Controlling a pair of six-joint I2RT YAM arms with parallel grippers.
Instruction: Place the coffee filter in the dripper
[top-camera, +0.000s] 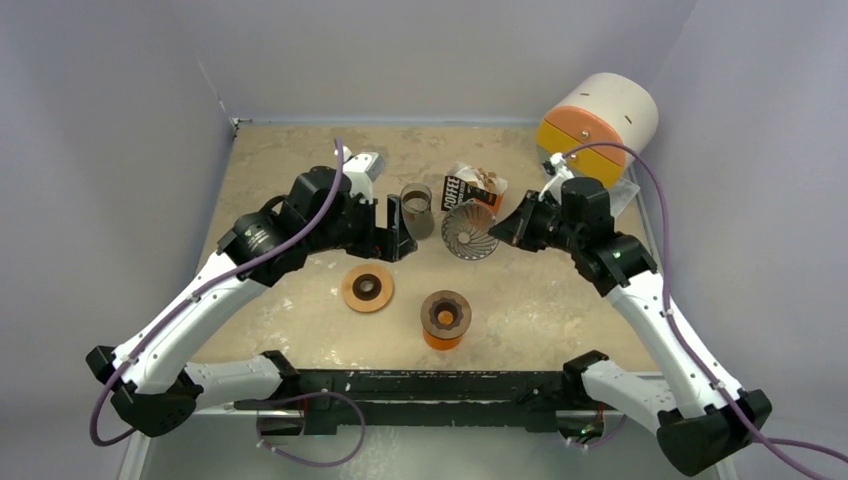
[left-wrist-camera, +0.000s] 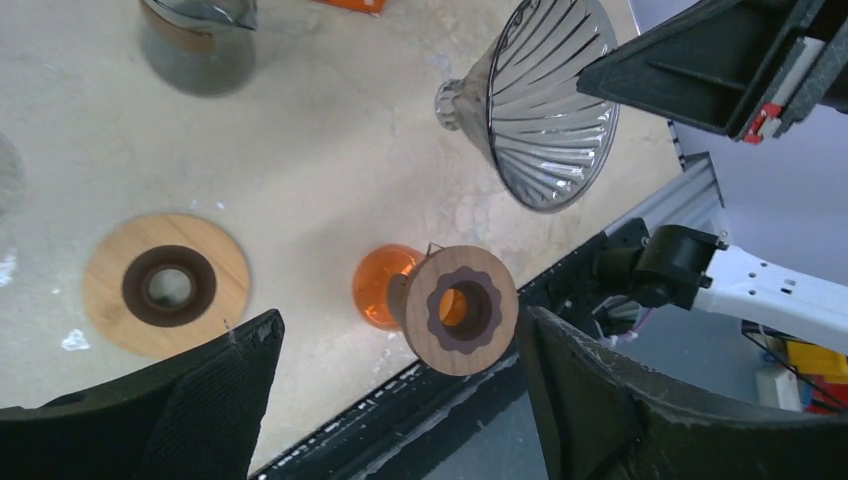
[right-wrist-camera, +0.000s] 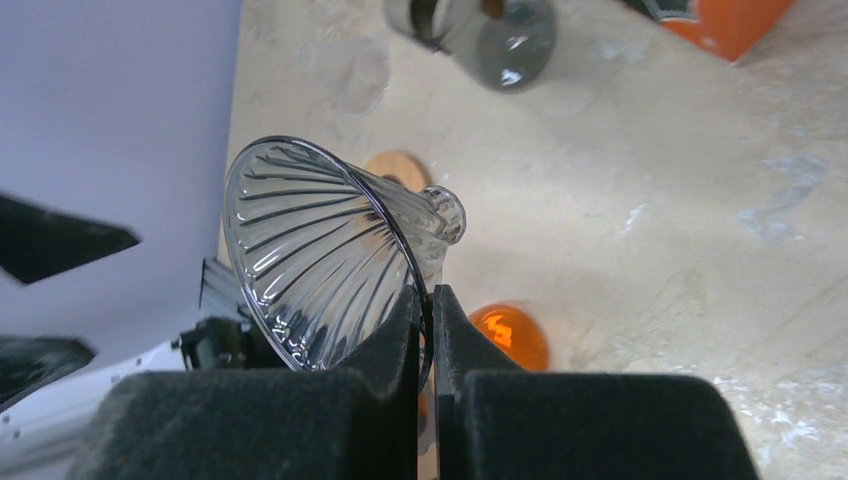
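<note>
A ribbed grey-glass cone is pinched at its rim by my right gripper, which is shut on it. It hangs clear of the table, its mouth tilted to the left in the right wrist view and its narrow foot pointing right. In the left wrist view the cone appears at upper right. My left gripper is open and empty, above the table. Below it sit a round wooden base with a dark central ring and an orange glass vessel with a scalloped wooden collar.
A grey glass jug and a coffee bag stand behind the cone. A rounded white cabinet with coloured drawers fills the back right corner. At the left edge of the left wrist view, a clear glass piece is partly visible.
</note>
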